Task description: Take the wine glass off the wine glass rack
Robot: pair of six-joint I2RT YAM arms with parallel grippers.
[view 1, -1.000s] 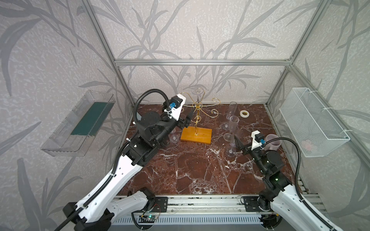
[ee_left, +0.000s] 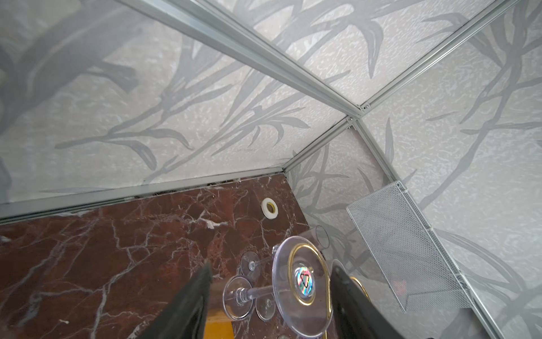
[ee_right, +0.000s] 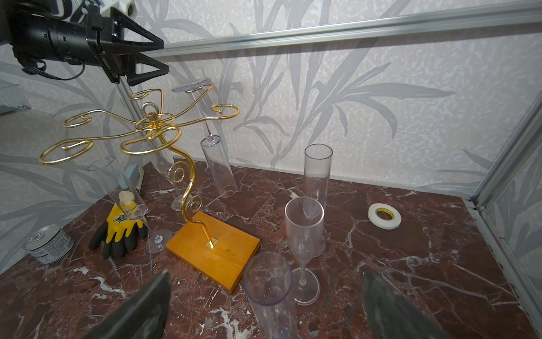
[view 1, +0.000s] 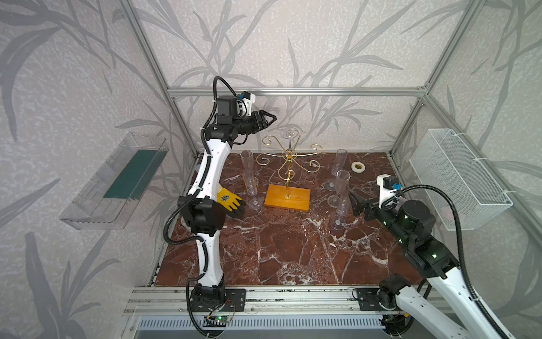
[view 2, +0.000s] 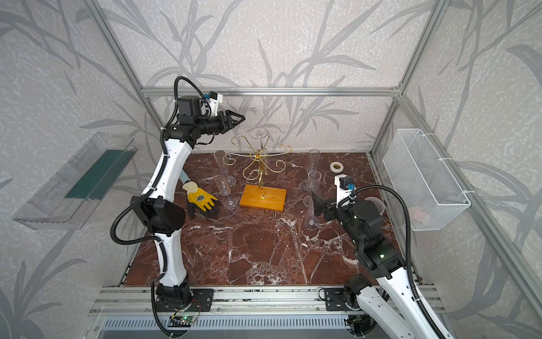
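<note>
The gold rack (view 1: 288,155) stands on a wooden base (view 1: 287,197). One wine glass hangs upside down from its rear branch; its round foot (ee_left: 301,287) sits between my left fingers in the left wrist view, at some depth below them. My left gripper (view 1: 270,120) is open, raised just left of and above that foot. Other glasses (ee_right: 305,237) stand upright either side of the rack on the table. My right gripper (view 1: 359,204) stands open beside the right-hand glasses, nothing between its fingers.
A tape roll (view 1: 358,166) lies back right, yellow gloves (view 1: 227,199) and a can (ee_right: 47,244) at left. A clear tray (view 1: 115,186) and white mesh basket (view 1: 457,180) are on the side walls. The front middle table (view 1: 288,254) is clear.
My left arm has risen and moved back from over the left glasses to above the rack's left side. The right gripper has shifted up and slightly right.
</note>
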